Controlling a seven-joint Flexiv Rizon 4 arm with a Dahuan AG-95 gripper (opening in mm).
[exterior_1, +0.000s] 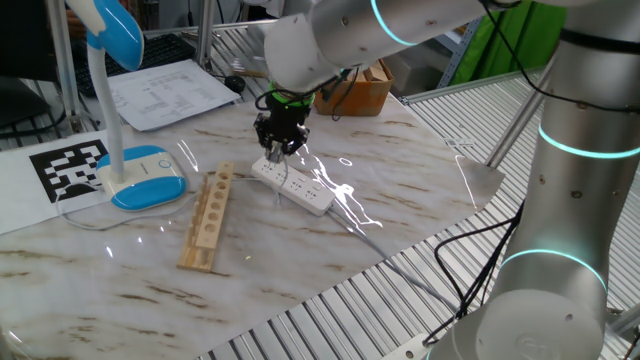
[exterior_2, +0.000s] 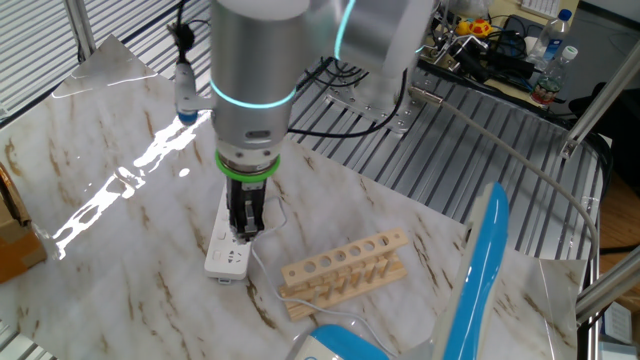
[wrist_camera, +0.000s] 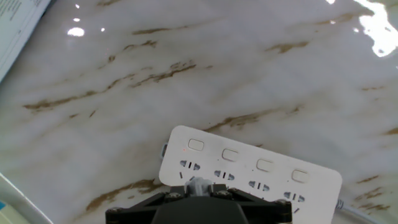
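A white power strip (exterior_1: 310, 193) lies on the marbled table, its sockets and row of switches facing up in the wrist view. At one end of it, my gripper (exterior_1: 277, 150) points down, close over the sockets. A pale grey plug (wrist_camera: 199, 185) sits between the dark fingers, which appear shut on it. Its thin cable trails off toward the desk lamp (exterior_1: 147, 180), a blue and white one. The plug's lower end is hidden, so I cannot tell how far it sits in a socket.
A wooden test-tube rack (exterior_2: 345, 270) stands beside the strip, with the lamp beyond it. Papers (exterior_1: 175, 95) and a cardboard box (exterior_1: 355, 95) are at the back. The strip's grey cord (exterior_1: 385, 258) runs off the table edge. The front of the table is clear.
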